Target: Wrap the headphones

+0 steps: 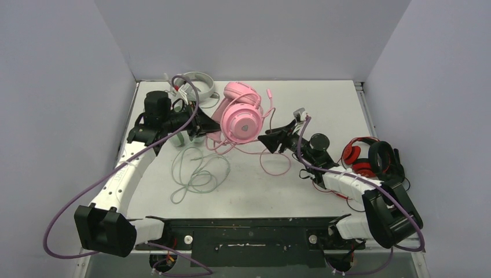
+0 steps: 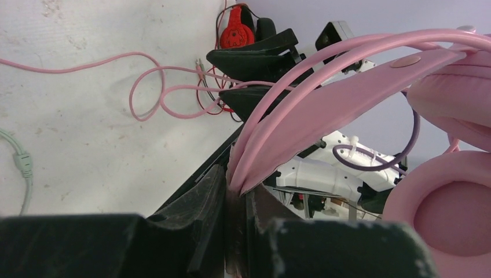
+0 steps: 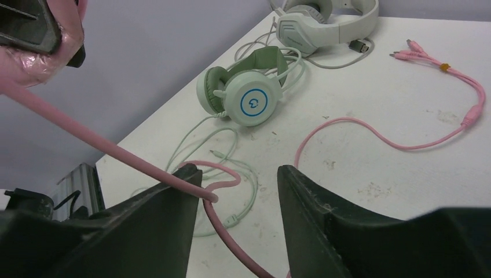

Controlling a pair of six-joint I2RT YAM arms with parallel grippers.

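Note:
Pink headphones (image 1: 242, 123) hang above the middle of the table. My left gripper is shut on their headband (image 2: 347, 110), with its pink frame tubes and strap (image 2: 324, 61) pinched together. To the right of the ear cup, my right gripper stands part open. A stretch of pink cable (image 3: 116, 150) passes down from the headphones to its left finger and on below between the fingers, not clamped. More of the cable (image 1: 275, 172) lies looped on the table, its plug end (image 3: 408, 55) free.
Green headphones (image 3: 249, 101) and white headphones (image 3: 324, 29) sit at the back left, with a coiled green cable (image 1: 200, 176) in front. Red and black headphones (image 1: 363, 157) lie at the right edge. The back right of the table is mostly clear.

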